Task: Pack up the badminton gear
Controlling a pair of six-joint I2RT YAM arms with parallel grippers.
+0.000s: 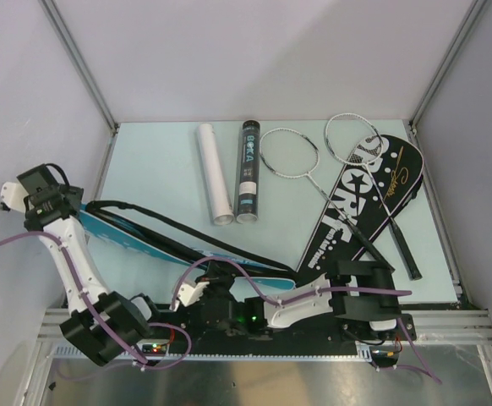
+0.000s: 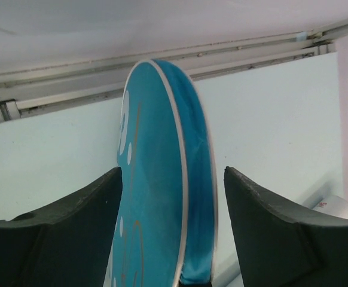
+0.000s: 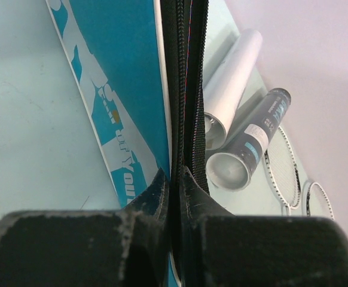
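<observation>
A long blue badminton bag [image 1: 132, 240] with black zip edging lies slantwise across the table's left and front. At its far-left end, my left gripper [image 1: 79, 204] is part open. In the left wrist view the bag's rounded end [image 2: 156, 179] rises between the two separated fingers; close contact cannot be made out. Toward the bag's front-right end, my right gripper is shut on its black zip edge [image 3: 183, 107]. Two rackets [image 1: 290, 176] [image 1: 347, 139] rest on or beside a black bag [image 1: 360, 199] on the right.
A white tube [image 1: 215, 173] and a dark shuttlecock tube [image 1: 248, 173] lie side by side at the table's middle back. Bare white tabletop [image 1: 157, 156] is free at the back left. Walls enclose the back and sides.
</observation>
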